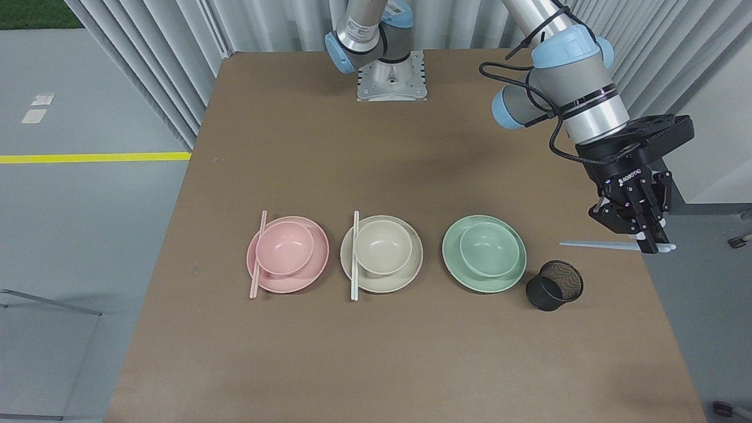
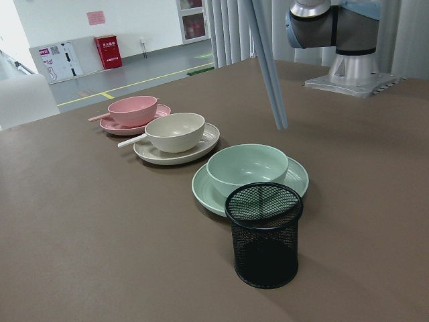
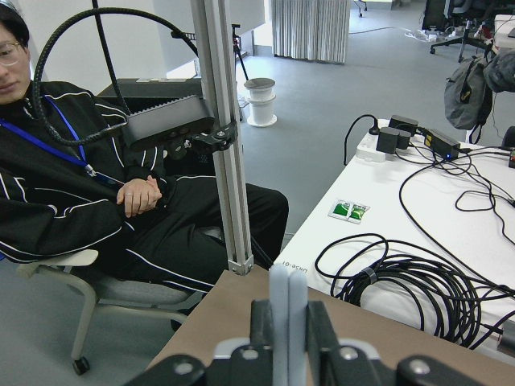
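Observation:
My gripper [image 1: 652,236] is at the table's right edge, shut on a pair of pale blue chopsticks [image 1: 592,244] [image 3: 288,322] held above the table; in the left view their tips [image 2: 275,100] hang over the green setting. A green bowl [image 1: 489,248] on a green plate [image 1: 458,271] stands left of a black mesh cup [image 1: 546,292]. A cream bowl [image 1: 383,247] and a pink bowl [image 1: 285,247] sit on matching plates, each with matching chopsticks [image 1: 355,275] lying along the plate's left side.
My own arm's base [image 1: 392,84] stands at the back of the table [image 1: 352,352]. The front is clear. In the wrist view are a seated person [image 3: 96,201], a metal post [image 3: 225,177] and a white table with coiled cables [image 3: 418,289].

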